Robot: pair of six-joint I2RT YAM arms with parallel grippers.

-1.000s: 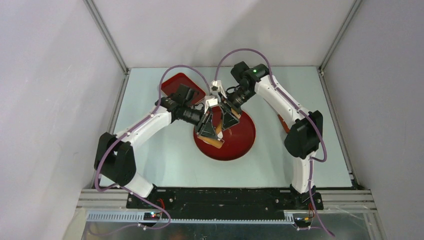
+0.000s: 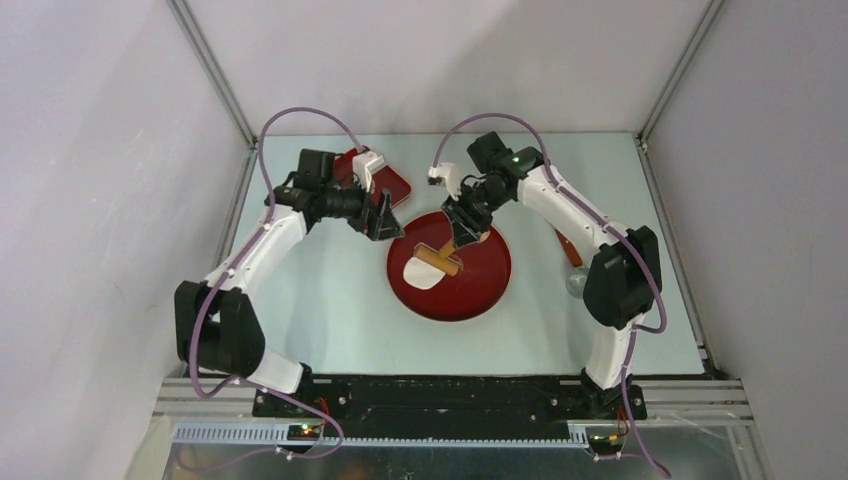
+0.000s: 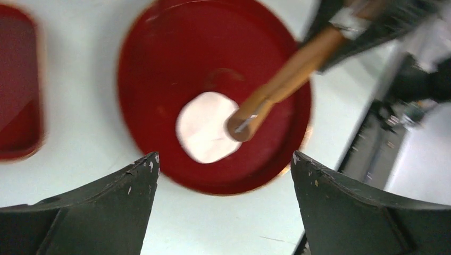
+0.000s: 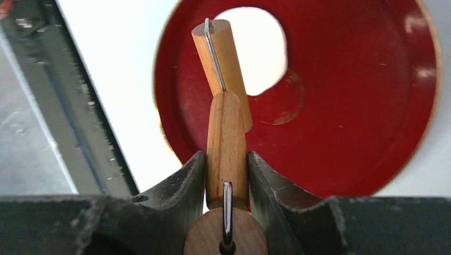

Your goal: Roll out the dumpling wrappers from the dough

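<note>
A thin white dough round (image 3: 205, 127) lies on the red round plate (image 4: 340, 133), with a faint ring mark beside it. The wooden rolling pin (image 4: 223, 58) is held over the plate by its handle (image 4: 226, 143), on which my right gripper is shut; the roller end is over the dough's edge in the top view. My left gripper (image 2: 382, 222) stands open at the plate's upper left, with nothing between its fingers in the left wrist view.
A red tray (image 2: 390, 183) sits behind the left arm. An orange-handled object (image 2: 567, 245) and a clear round item (image 2: 576, 285) lie at the right. The front left of the table (image 2: 320, 320) is clear.
My left gripper has pulled back up and left from over the plate, uncovering the pin and dough. My right gripper has shifted slightly right with the pin.
</note>
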